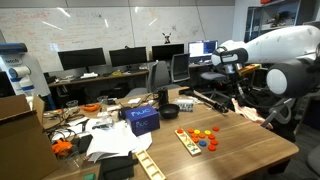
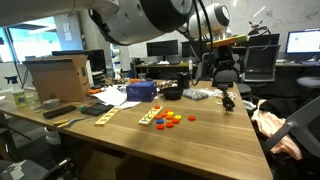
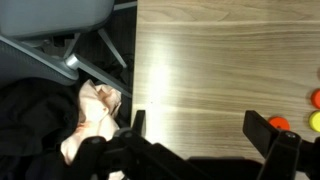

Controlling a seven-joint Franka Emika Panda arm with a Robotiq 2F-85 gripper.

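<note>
My gripper stands open above the wooden table [image 3: 200, 70], nothing between its fingers. In exterior view 2 the gripper [image 2: 228, 103] hangs over the table's far right part, apart from the coloured discs. Several red, orange and yellow discs lie on the table, among them a red disc [image 3: 279, 123] and a yellow disc [image 3: 315, 121] at the wrist view's right edge. Beside the discs is a light wooden strip [image 2: 152, 115] with round pieces on it. A second wooden strip [image 1: 149, 165] lies farther left.
A blue box [image 1: 143, 120], a dark bowl [image 1: 169, 111] and white papers [image 1: 108, 141] occupy the table's left and back. Pinkish cloth [image 3: 96, 120] lies beyond the table edge. Bare wood spreads around the discs, towards the front right.
</note>
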